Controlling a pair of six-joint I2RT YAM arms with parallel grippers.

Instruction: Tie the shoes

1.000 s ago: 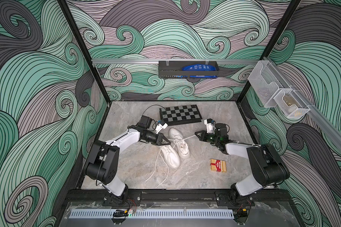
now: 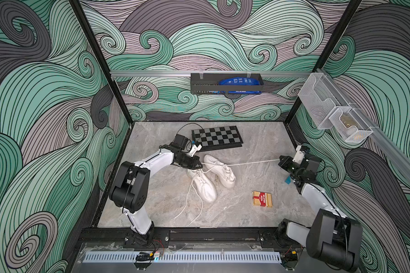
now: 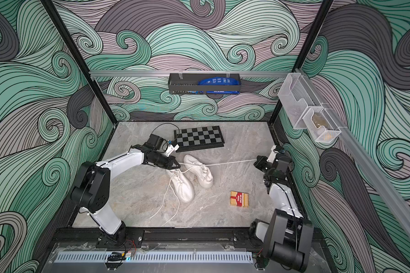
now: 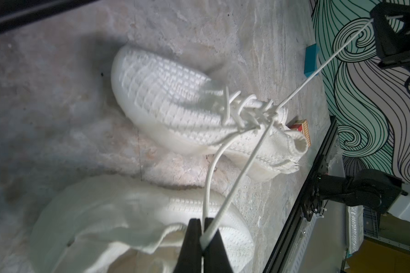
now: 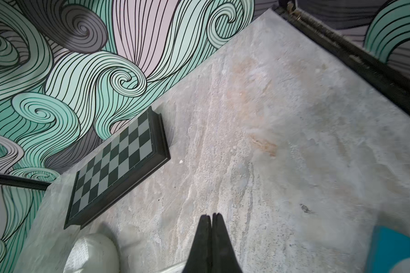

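Two white shoes lie on the marble table: the upper shoe [image 4: 168,104] with laces over its top, the other [image 2: 204,190] beside it, loose laces trailing toward the front. My left gripper is shut on a white lace [image 4: 241,173] above the shoes. My right gripper is shut out at the table's right side, with a lace [image 2: 255,161] stretched taut from the upper shoe to its fingers.
A checkerboard [image 2: 216,135] lies at the back, a red and yellow box [image 2: 262,198] at the front right, and a blue object [image 5: 391,245] near my right gripper. The back right of the table is clear.
My right gripper has moved far to the right, drawing the lace out long and taut. My left gripper has shifted slightly toward the back, and the upper shoe has shifted slightly right.
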